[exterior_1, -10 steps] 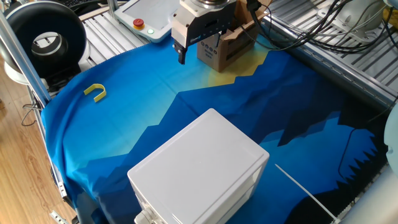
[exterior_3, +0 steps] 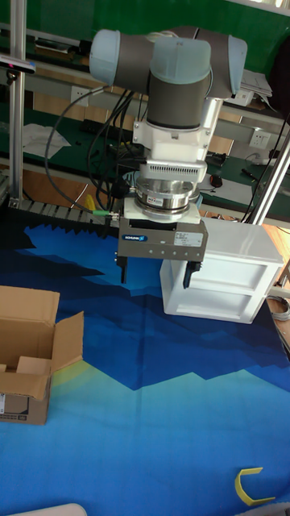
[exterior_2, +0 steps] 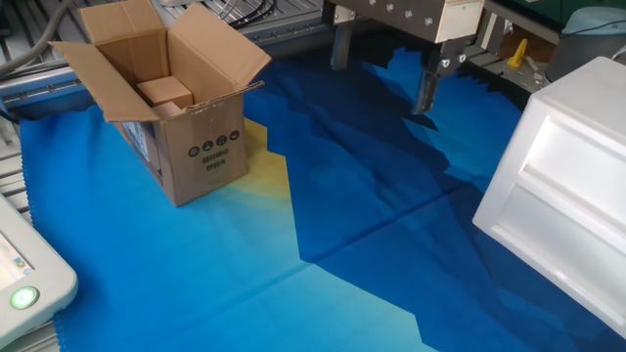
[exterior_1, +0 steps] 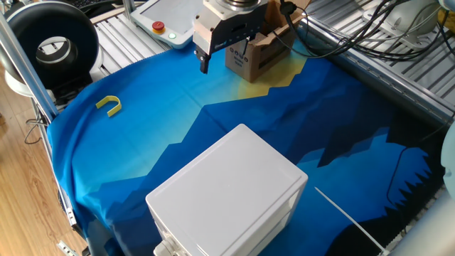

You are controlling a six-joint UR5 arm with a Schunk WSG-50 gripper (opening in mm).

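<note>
My gripper point(exterior_3: 155, 276) hangs above the cloth with its two fingers wide apart and pointing down. Nothing shows between them in the second view, where the gripper point(exterior_2: 383, 82) is near the top. A white box-like unit point(exterior_1: 227, 181) with recessed side panels stands on the cloth; in the third view it is right of and behind the gripper. An open cardboard box point(exterior_2: 210, 166) holds a smaller brown box point(exterior_2: 164, 93) and lies left of the gripper in the third view. A yellow U-shaped strip point(exterior_1: 111, 105) rests on the cloth, well apart from the gripper.
The blue cloth point(exterior_1: 160, 107) is largely bare between the boxes and the strip. A pendant with a red button point(exterior_1: 158, 27) sits at the back edge in the first view. A thin white rod point(exterior_1: 348, 216) lies beside the white unit. Cables point(exterior_1: 355, 43) hang at upper right.
In the first view the gripper has shifted slightly left over the last second. The boxes and the yellow strip have stayed put.
</note>
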